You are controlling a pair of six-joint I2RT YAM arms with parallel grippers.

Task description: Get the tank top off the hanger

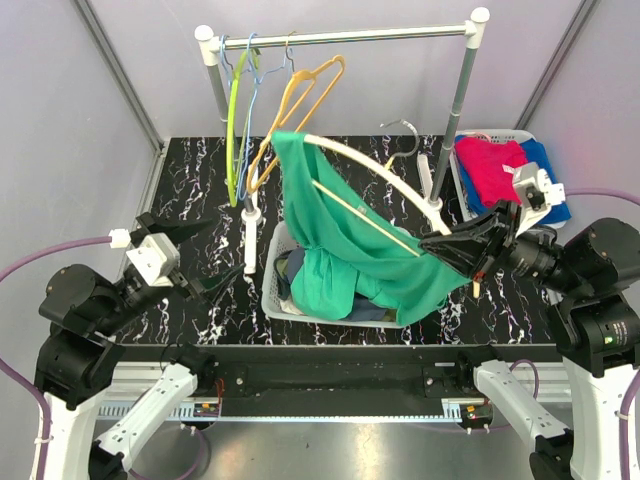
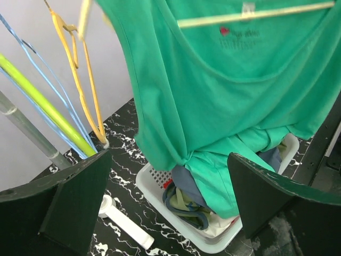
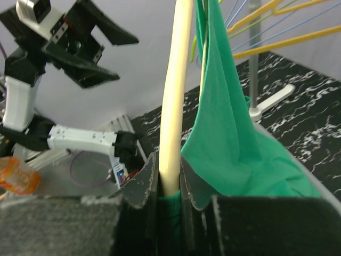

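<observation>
The green tank top point(image 1: 335, 225) hangs on a pale wooden hanger point(image 1: 375, 165), its lower part drooping into the basket below. My right gripper point(image 1: 432, 240) closes around one end of the hanger; in the right wrist view the hanger point(image 3: 171, 106) stands between the fingers, with green cloth point(image 3: 170, 205) bunched at its base. The hanger's metal hook point(image 1: 404, 128) points away toward the rack. Over at the left, my left gripper point(image 1: 212, 258) is open and empty, apart from the cloth. In the left wrist view the tank top point(image 2: 224, 101) spreads beyond the open fingers point(image 2: 277, 202).
A white basket point(image 1: 270, 290) of clothes stands in the middle. A yellow hanger point(image 1: 290, 100), a green hanger point(image 1: 232, 130) and blue ones hang from the rack rail point(image 1: 380, 35). A second basket point(image 1: 462, 190) with pink and blue clothes sits at the back right.
</observation>
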